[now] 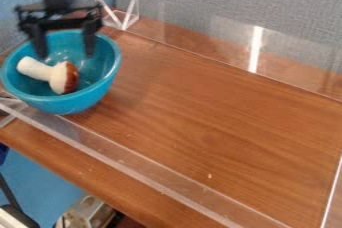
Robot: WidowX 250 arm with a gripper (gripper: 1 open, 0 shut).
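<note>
A blue bowl [94, 92] sits at the left of the wooden table, holding a white toy mushroom [39, 70] with a brown cap, lying on its side. My black gripper [63, 38] hangs blurred over the bowl's back part, above the mushroom, its fingers apart with nothing seen between them.
The wooden table [214, 122] is clear to the right. A white wire frame [118, 15] stands at the back left. Clear strips run along the table's edges, and grey padded walls rise behind.
</note>
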